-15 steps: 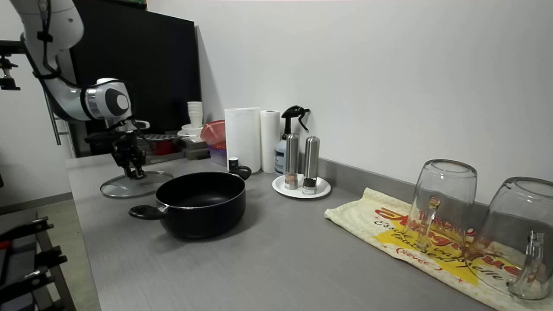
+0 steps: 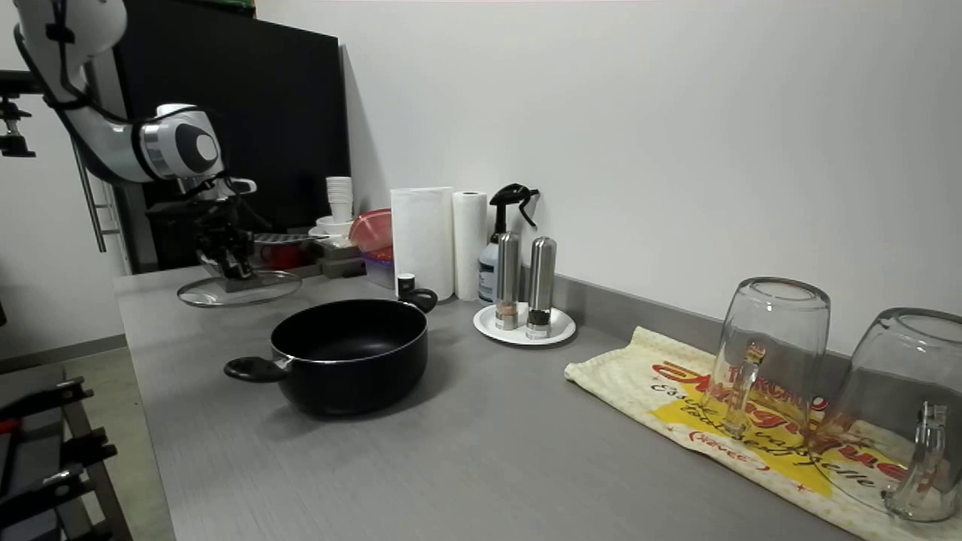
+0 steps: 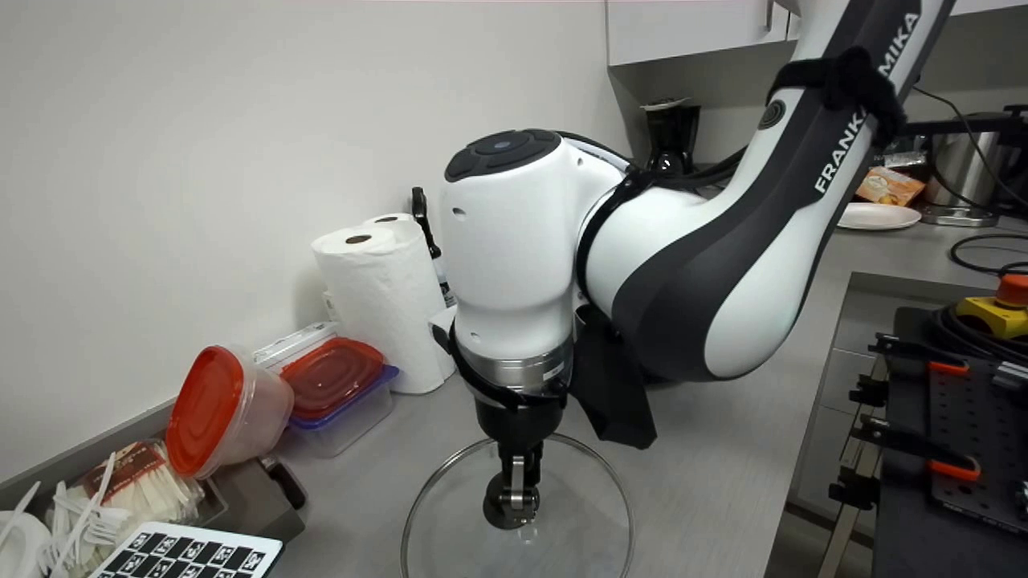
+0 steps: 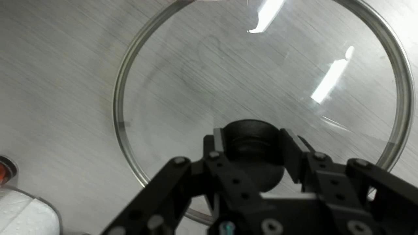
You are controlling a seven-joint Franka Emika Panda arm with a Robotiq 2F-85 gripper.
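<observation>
A round glass lid [image 2: 261, 290] with a metal rim is raised above the counter at the far left of exterior view 1. My gripper is shut on the lid's black knob [image 4: 250, 131], a finger on each side of it. In exterior view 2 the same lid [image 3: 578, 539] hangs beneath the wrist, its lower edge cut off by the frame. A black two-handled pot [image 2: 352, 370] stands uncovered and empty on the counter, to the right of the lid in exterior view 1.
Paper towel rolls [image 2: 422, 243], a spray bottle [image 2: 488, 270] and two metal mills on a white plate [image 2: 564, 326] line the wall. Two glass mugs stand upside down on a cloth [image 2: 631, 379]. Plastic containers [image 3: 332, 385] sit left of the arm. The front counter is bare.
The arm has risen, and the lid has come up with my gripper, higher in exterior view 1 than a second ago. The pot stays where it was.
</observation>
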